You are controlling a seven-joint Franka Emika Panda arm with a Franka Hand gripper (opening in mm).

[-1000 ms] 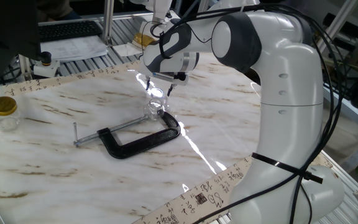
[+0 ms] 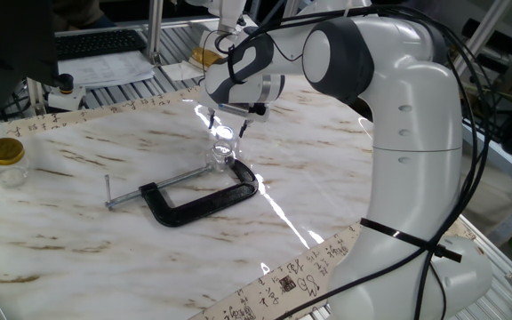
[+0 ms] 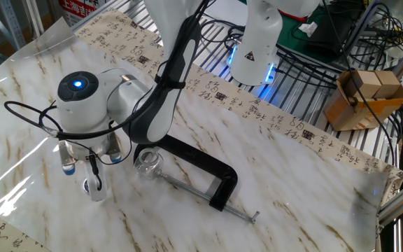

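Observation:
A black C-clamp [image 2: 204, 210] with a long metal screw lies flat on the marble-patterned tabletop. At the clamp's mouth stands a small clear glass jar [image 3: 147, 165], between the screw's tip and the frame's end; whether it is pinched there I cannot tell. My gripper [image 2: 228, 129] points down above the table, its two fingers parted and nothing visible between them. In the second exterior view, the gripper [image 3: 92, 165] is left of the jar and clear of it. A glass jar with a gold lid [image 2: 6, 152] stands at the left in the first exterior view.
A strip printed with characters [image 3: 219, 98] runs along the table's edge. Beyond it are a cardboard box [image 3: 362, 105] and the white base of my own arm. A keyboard [image 2: 100, 43] and papers lie behind the table. Much of the tabletop is bare.

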